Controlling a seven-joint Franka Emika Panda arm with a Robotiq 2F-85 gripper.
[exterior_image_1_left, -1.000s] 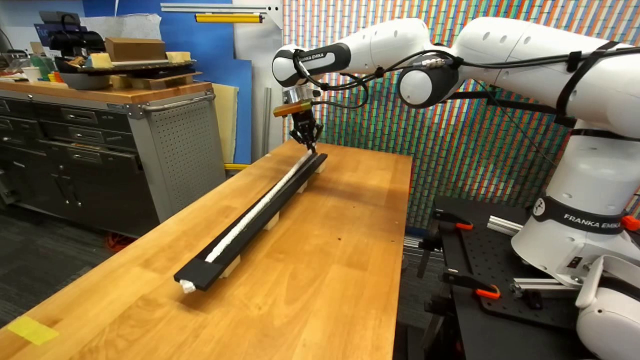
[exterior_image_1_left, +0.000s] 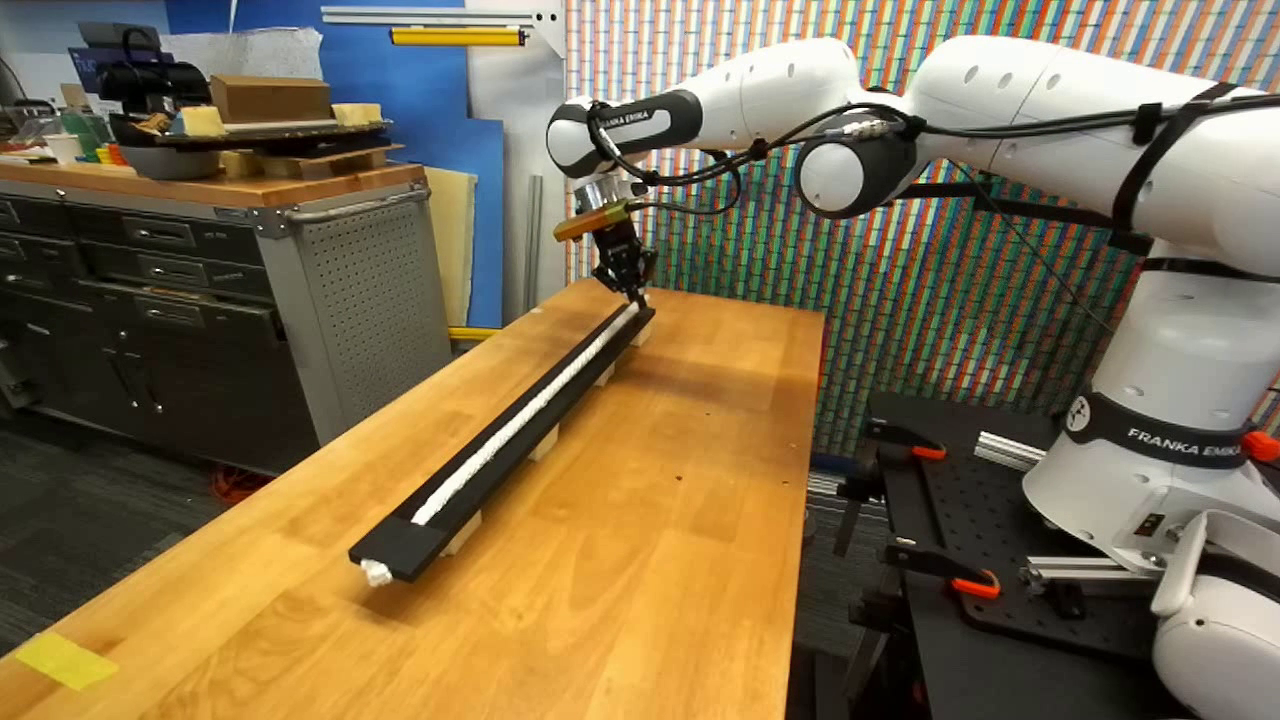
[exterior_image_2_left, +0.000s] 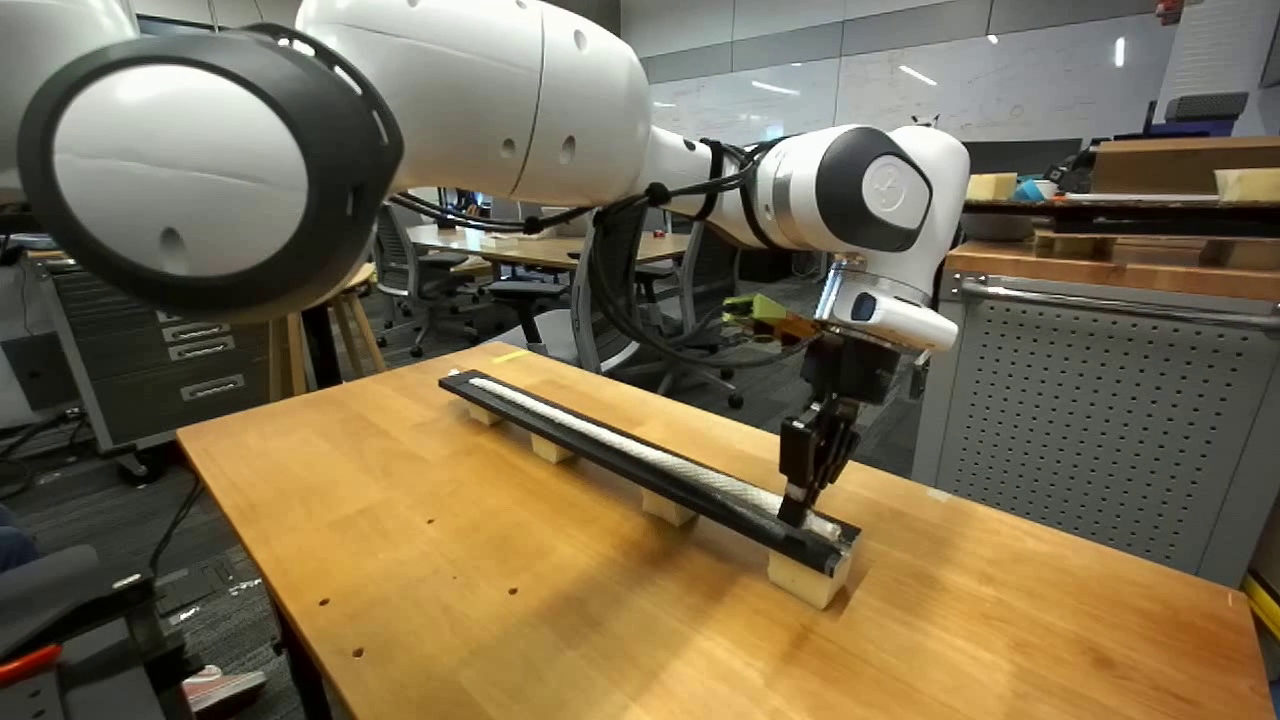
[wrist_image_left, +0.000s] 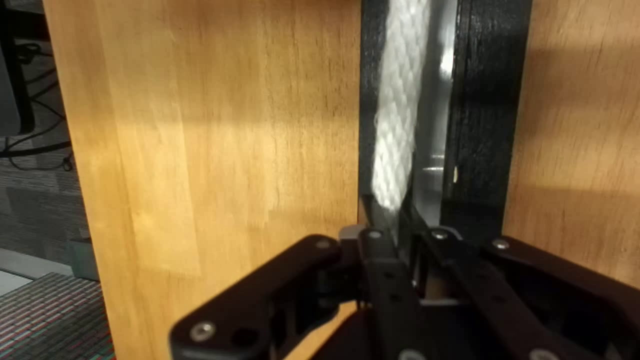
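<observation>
A white braided rope (exterior_image_1_left: 518, 419) runs lengthwise along a long black channel (exterior_image_1_left: 422, 538). Its near end pokes out under the channel's covered end in exterior view 1. At the far end my gripper (exterior_image_1_left: 639, 295) is shut on the rope, tilted, with its fingertips down at the channel. In the wrist view the rope (wrist_image_left: 399, 102) enters between the fingers and lies toward the left wall of the channel (wrist_image_left: 489, 114), with bare shiny floor to its right. Exterior view 2 has the gripper (exterior_image_2_left: 794, 516) low over the channel near its end; a short piece of rope shows beyond the fingers.
Pale wooden blocks (exterior_image_2_left: 667, 508) hold the channel above the wooden table (exterior_image_2_left: 396, 540). The tabletop is clear on both sides, apart from yellow tape (exterior_image_1_left: 66, 660) at one corner. A tool cabinet (exterior_image_1_left: 354, 276) stands beyond the table's left edge.
My gripper has tilted and moved slightly right in exterior view 1, toward the channel's far end. The rope's far part, which stood off the channel's line, now lies along it.
</observation>
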